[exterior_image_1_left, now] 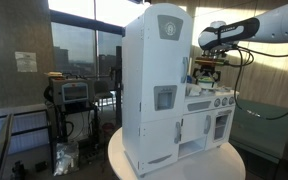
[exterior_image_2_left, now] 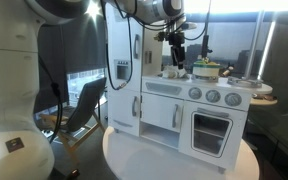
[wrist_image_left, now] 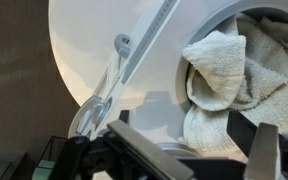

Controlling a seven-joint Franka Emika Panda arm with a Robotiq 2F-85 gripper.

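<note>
My gripper is open above the toy kitchen's counter, its fingers spread apart with nothing between them. In the wrist view a cream cloth [wrist_image_left: 220,72] lies crumpled inside the round sink basin [wrist_image_left: 197,28], just beyond the fingers. From the second exterior view, the gripper [exterior_image_2_left: 178,61] points down over the counter, left of a green pot [exterior_image_2_left: 206,70]. The first exterior view has the gripper [exterior_image_1_left: 206,76] to the right of the tall fridge part [exterior_image_1_left: 156,85].
A stove with knobs [exterior_image_2_left: 213,97] and an oven door [exterior_image_2_left: 210,134] forms the kitchen's front. The white round table [exterior_image_2_left: 134,160] beneath is bare in front. The fridge side rises tall beside the counter.
</note>
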